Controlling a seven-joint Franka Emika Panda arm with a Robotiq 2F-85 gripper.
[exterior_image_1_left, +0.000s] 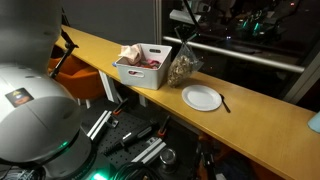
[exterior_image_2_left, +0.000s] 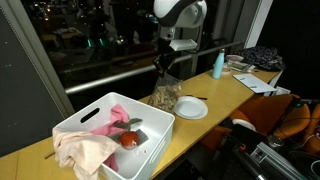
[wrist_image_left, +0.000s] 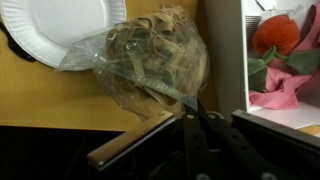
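A clear plastic bag (exterior_image_1_left: 184, 66) with brown, strip-like contents is at the table's far side, between a white plate (exterior_image_1_left: 202, 98) and a white bin (exterior_image_1_left: 143, 73). My gripper (exterior_image_1_left: 184, 40) is at the bag's top, pointing down. In the wrist view the crumpled bag (wrist_image_left: 150, 62) narrows toward the dark fingertips, and the gripper appears shut on its thin plastic. The fingertips partly cover where the plastic is pinched. From the other side, the bag (exterior_image_2_left: 165, 94) stands just behind the bin. Whether its bottom touches the table cannot be told.
The bin holds a pink cloth (wrist_image_left: 275, 98), a red-orange item (wrist_image_left: 273, 36) and a pale cloth (exterior_image_2_left: 82, 150) draped over its edge. A dark utensil (exterior_image_1_left: 225, 104) lies beside the plate. Bare tabletop (exterior_image_1_left: 265, 125) extends right of it. A window rail runs behind.
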